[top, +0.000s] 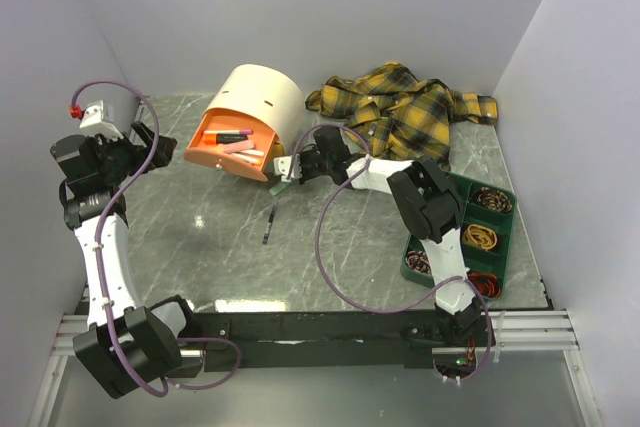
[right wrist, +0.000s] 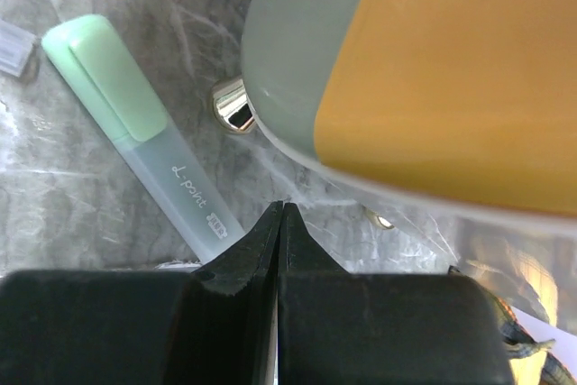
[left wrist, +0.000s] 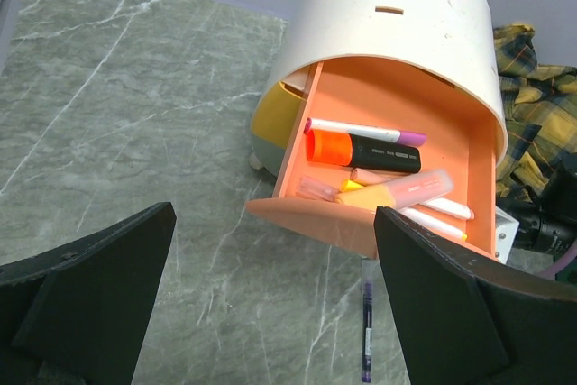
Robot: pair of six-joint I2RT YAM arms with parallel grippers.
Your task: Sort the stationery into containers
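A white-domed container (top: 257, 88) with an orange drawer (left wrist: 329, 96) holds markers, including an orange-and-black marker (left wrist: 370, 152). A mint highlighter (right wrist: 162, 160) lies beside its base in the right wrist view, and a dark pen lies in front. My right gripper is shut at the highlighter's lower end, with nothing seen between its fingers. My left gripper (top: 160, 147) stands open at the left, away from the container.
A plaid shirt (top: 385, 107) lies at the back right. A green compartment tray (top: 505, 259) of coiled cords sits on the right. The marble table is clear at front centre.
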